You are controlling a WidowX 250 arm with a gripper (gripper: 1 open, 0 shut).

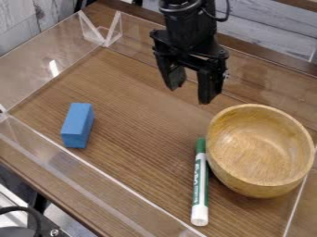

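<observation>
My black gripper [191,78] hangs at the top centre of the camera view, pointing down over the wooden table, above and left of a yellow bowl [258,151]. Its fingers are open. A green-and-white marker [201,181] lies along the bowl's left side. A blue block [76,125] lies at the left of the table.
The tabletop [136,130] is clear in the middle. Clear tray walls or edges run along the left and back, with a clear plastic piece at the upper left. A dark cable shows at the bottom left corner.
</observation>
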